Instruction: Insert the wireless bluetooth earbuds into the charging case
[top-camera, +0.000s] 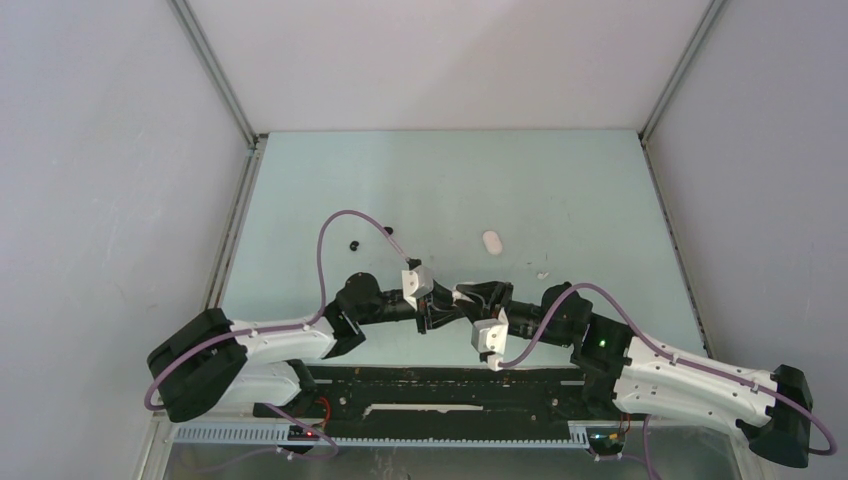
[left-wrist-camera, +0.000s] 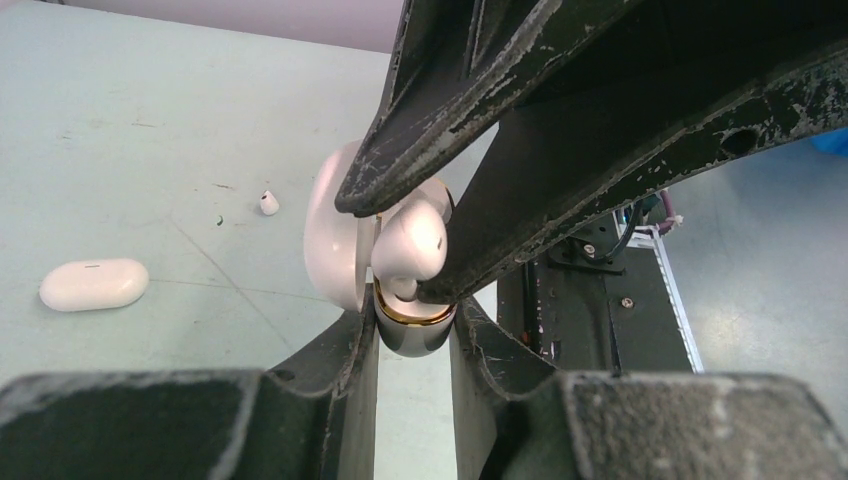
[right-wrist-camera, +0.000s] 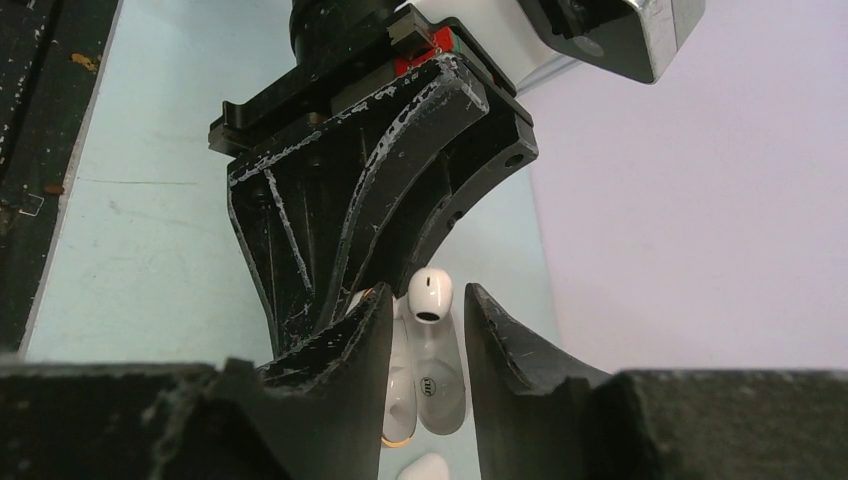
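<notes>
The two grippers meet at the front centre of the table. My left gripper is shut on the charging case (left-wrist-camera: 333, 230), whose white lid stands open above a gold-rimmed metallic base. A white earbud sits at the case's opening, between the fingers of my right gripper, which are part open; in the right wrist view the earbud's head shows just between the fingertips. Whether it is seated is unclear. Another small white earbud (left-wrist-camera: 269, 203) lies loose on the table.
A white oval case-like object (top-camera: 492, 242) lies just behind the grippers. Two small black objects (top-camera: 354, 246) lie to the left. The back of the table (top-camera: 450, 165) is clear.
</notes>
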